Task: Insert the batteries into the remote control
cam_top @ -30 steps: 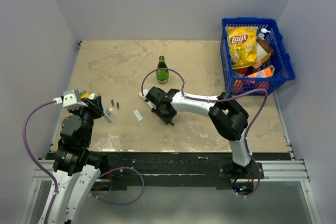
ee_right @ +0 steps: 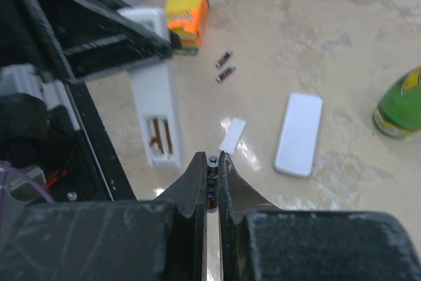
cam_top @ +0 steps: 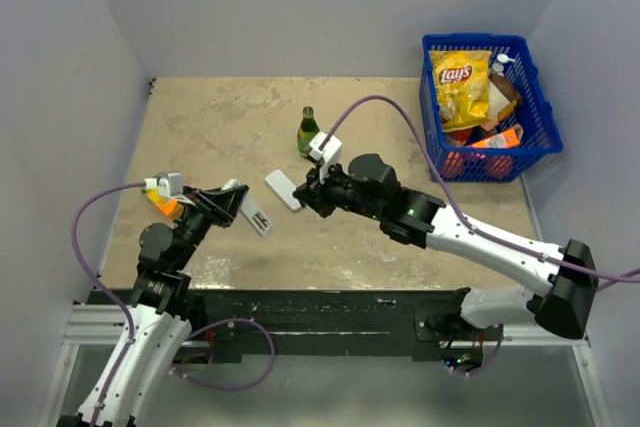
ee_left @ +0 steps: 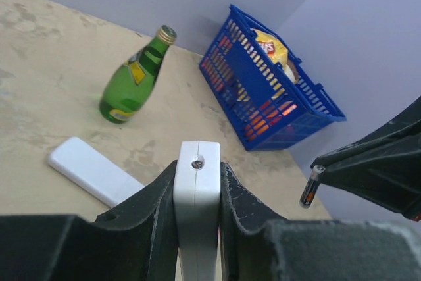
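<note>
My left gripper [cam_top: 228,197] is shut on the white remote [ee_left: 196,208], held raised with its battery slot [ee_right: 161,137] facing my right wrist camera. My right gripper is shut on a small battery, tip upward, a short way right of the remote; it also shows at the right of the left wrist view, battery [ee_left: 309,187] between its fingertips. Two more batteries [ee_right: 225,73] lie on the table. A white cover piece [ee_right: 231,136] lies near a white rectangular object [ee_right: 297,136].
A green bottle [cam_top: 308,132] stands behind the white object. A blue basket [cam_top: 540,132] with snacks is at the back right. An orange-yellow box [ee_right: 186,14] lies at the left. Grey walls border the table [cam_top: 400,257].
My left gripper has moved right with the remote. My right arm has risen and swung, its gripper now higher in the top view with the battery.
</note>
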